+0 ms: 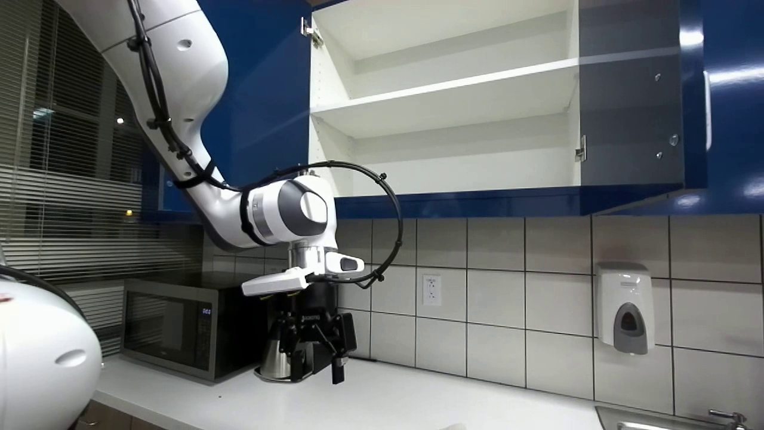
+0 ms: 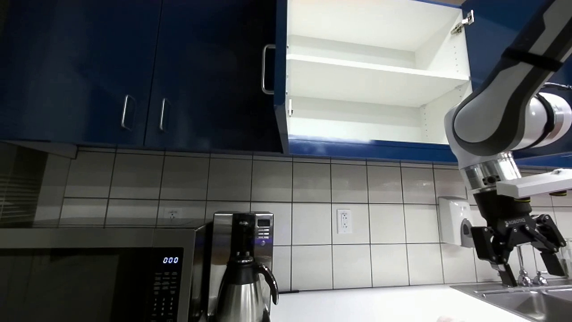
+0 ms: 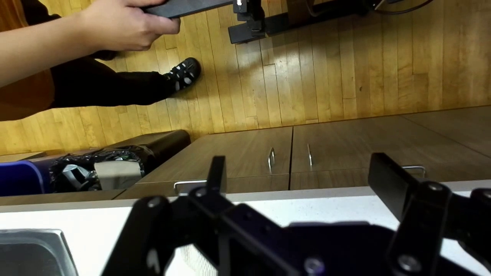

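Note:
My gripper [image 1: 317, 369] hangs fingers-down above the white counter [image 1: 430, 401], in front of the coffee maker in the first exterior view. Its black fingers are spread wide in the wrist view, with nothing between them. In the second exterior view the gripper [image 2: 531, 271] appears at the right, near the sink. An open blue wall cabinet [image 1: 458, 93] has two visible shelf spaces, both bare. A steel carafe [image 2: 242, 295] stands by the coffee maker [image 2: 262, 225]. Something pale [image 3: 198, 262] lies on the counter, mostly hidden behind the gripper's linkage.
The microwave [image 1: 172, 322] fills the counter's left end. A soap dispenser [image 1: 625, 308] is on the tiled wall, with the sink [image 2: 536, 300] at the right. A person's hand [image 3: 133, 25] holds a dark object over the floor. The middle counter looks mostly clear.

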